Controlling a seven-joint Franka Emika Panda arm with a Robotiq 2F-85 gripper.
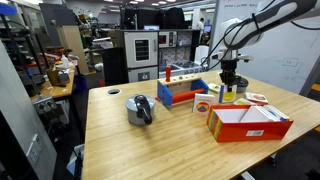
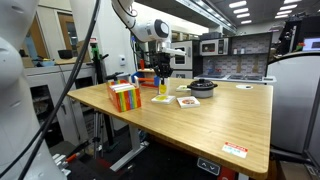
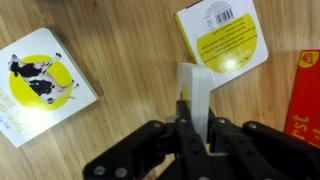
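My gripper is shut on a small white-edged book, seen nearly edge-on in the wrist view. In exterior view 2 the held book shows yellow below the gripper, upright near the tabletop. Whether its lower edge touches the table I cannot tell. To its left in the wrist view lies a white cow book. A white book with a yellow circle lies at the upper right, and the side of the red box shows at the right edge.
An open red box with white books inside stands at the table's front right, beside an upright white card. A silver pot and a blue-and-red rack stand farther left. The table's near left is clear.
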